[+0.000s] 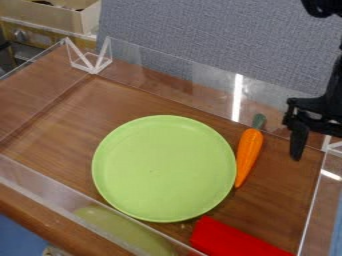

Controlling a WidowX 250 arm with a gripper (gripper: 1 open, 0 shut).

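My black gripper (310,130) hangs at the right edge, above the wooden floor of the enclosure, open, with nothing held. To its left an orange toy carrot (247,155) with a green top lies beside a light green plate (163,170), which sits in the middle of the wooden surface.
A red object (241,241) lies along the front edge, where the clear wall shows a pale green reflection of the plate. Clear walls with white corner brackets (88,60) border the area. The wood left of the plate is clear. A box (48,15) stands outside at the back left.
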